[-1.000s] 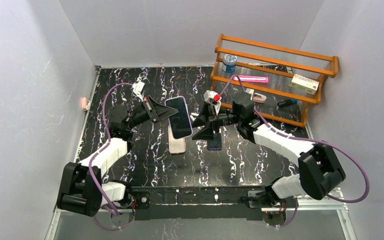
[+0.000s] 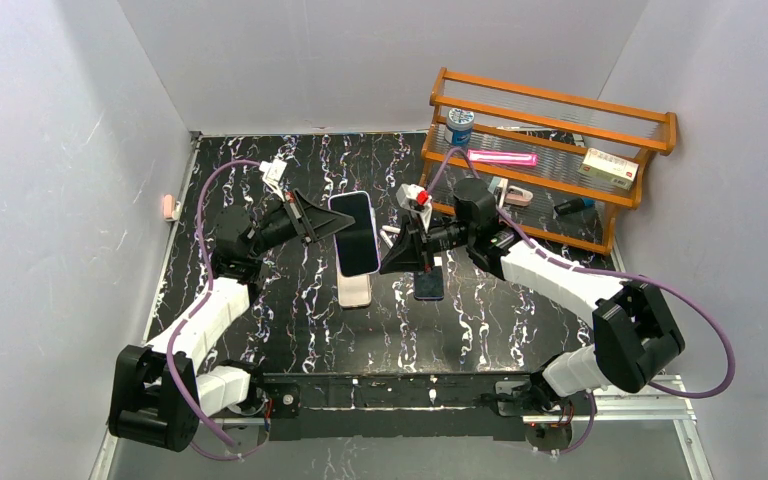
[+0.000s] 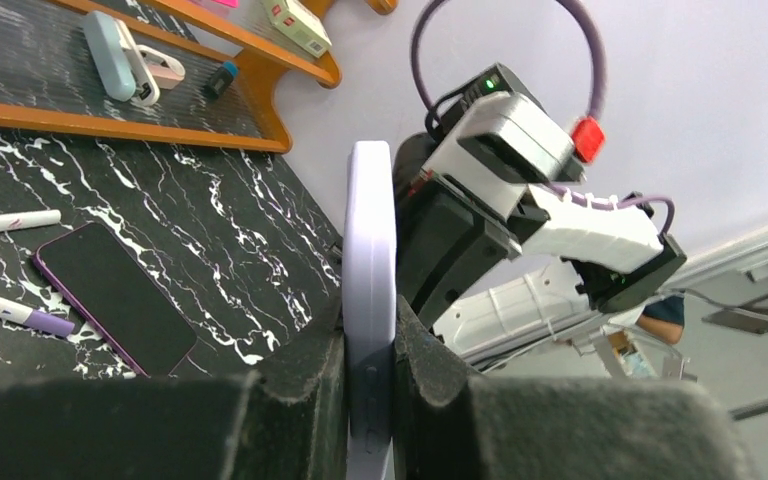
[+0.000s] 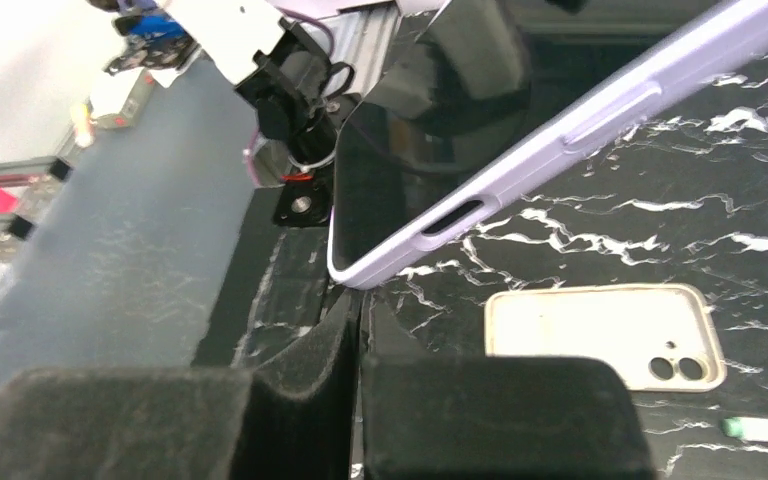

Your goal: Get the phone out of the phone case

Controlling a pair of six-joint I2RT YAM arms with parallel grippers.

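A phone (image 2: 357, 230) in a lavender case (image 3: 368, 240) is held above the table, its dark screen facing up in the top view. My left gripper (image 2: 343, 222) is shut on it, and the left wrist view shows the cased phone edge-on between the fingers. In the right wrist view the lavender case (image 4: 550, 145) slants across the upper right. Its lower corner sits right at the tips of my right gripper, whose fingers (image 4: 310, 360) are together with nothing visible between them. Whether the tips touch the corner is hard to tell.
On the marble table lie an empty-looking beige case (image 4: 600, 330), another dark phone (image 3: 115, 295) and several markers such as the purple-capped marker (image 3: 15, 310). A wooden rack (image 2: 550, 180) with small items stands at the back right. The front table area is clear.
The right gripper has gone from wide open to shut at the phone's corner. Its fingers missed the cased phone and have nothing of it between them. The left hold looks unchanged.
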